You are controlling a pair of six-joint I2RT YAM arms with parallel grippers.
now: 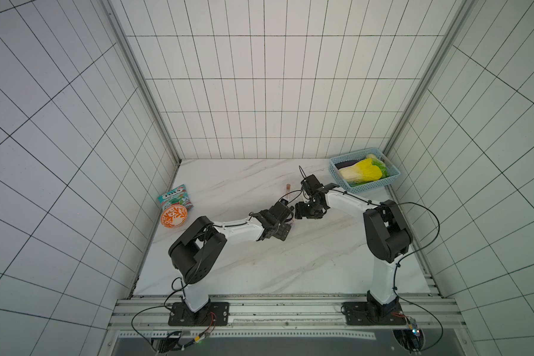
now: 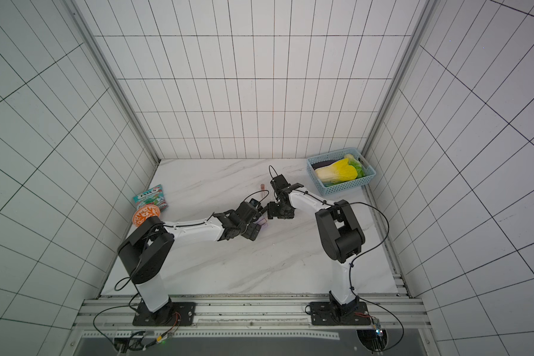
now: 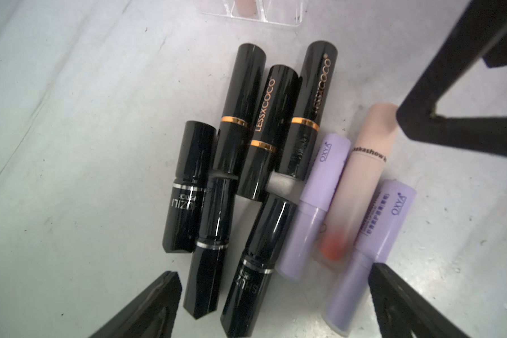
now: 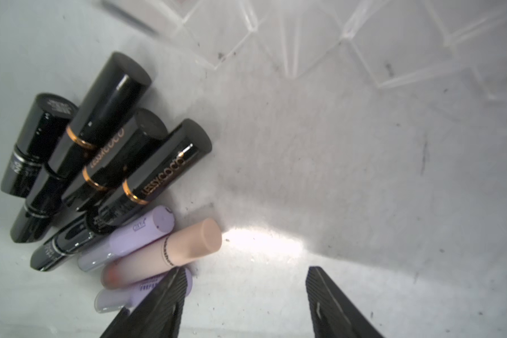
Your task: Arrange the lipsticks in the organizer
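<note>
A group of loose lipsticks lies on the table: black ones with gold bands, black ones with silver bands, two lilac tubes and a pink tube. My left gripper is open above them, nothing held. My right gripper is open beside the pink and lilac tubes, its fingers apart over bare table. The clear organizer stands beyond the lipsticks, with a pinkish item in it at the top of the left wrist view.
A blue basket of vegetables stands at the back right. An orange patterned round item and a packet lie at the far left. Both arms are close together at mid-table; the front of the table is clear.
</note>
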